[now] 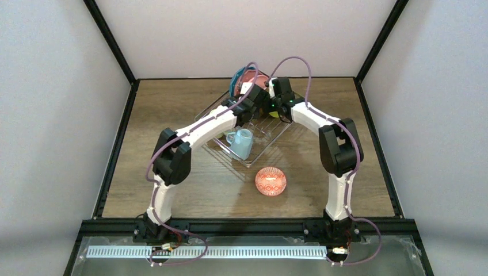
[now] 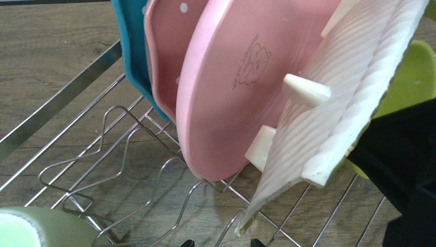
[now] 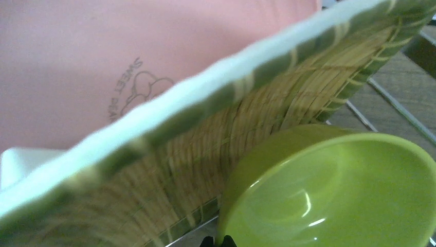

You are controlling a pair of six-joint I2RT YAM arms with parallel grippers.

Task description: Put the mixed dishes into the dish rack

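In the left wrist view my left gripper is part open, with only rack wire and floor showing between its tips. Just beyond it a square plate (image 2: 339, 98), white and ribbed beneath, leans in the wire rack (image 1: 266, 150) beside a pink round plate (image 2: 226, 103). The plate's other face has a bamboo pattern. My right gripper is shut at the near rim of a lime-green bowl (image 3: 329, 200), which stands tilted against that patterned face. From above, both grippers largely hide this spot.
A pink wavy plate (image 2: 169, 51) and a blue plate (image 2: 134, 56) stand behind. A pale green cup (image 2: 56, 226) and a light blue mug (image 1: 241, 144) occupy the rack's left and front. An orange patterned bowl (image 1: 270, 181) sits on the open table in front.
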